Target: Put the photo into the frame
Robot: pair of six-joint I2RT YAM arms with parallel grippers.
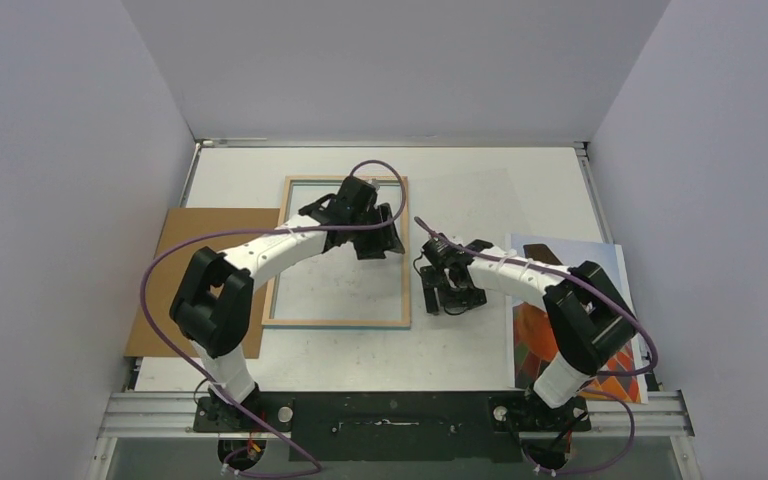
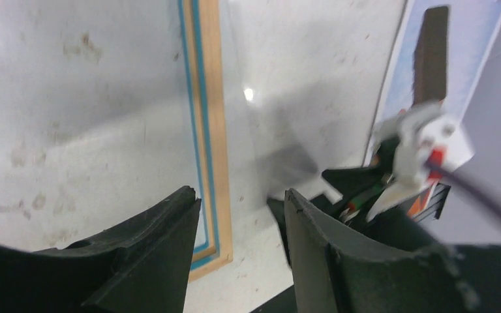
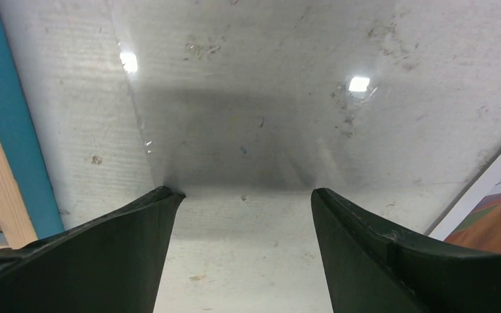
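The wooden frame (image 1: 336,324), light wood with a blue-green inner edge, lies flat at the centre left; its right side runs through the left wrist view. Over that side hovers my left gripper (image 1: 380,252), part open with nothing between its fingers. The photo (image 1: 609,262), light blue, orange and patterned, lies on the right, partly hidden under my right arm. Between frame and photo, low over the table, my right gripper (image 1: 455,303) stands part open and empty. Beneath it a clear sheet (image 3: 248,130) shows by its faint edges and reflections on the white table.
A brown backing board (image 1: 168,270) lies on the left, partly under the frame and my left arm. Grey walls close in both sides. White table (image 1: 380,365) is bare in front of the frame. Purple cables loop along both arms.
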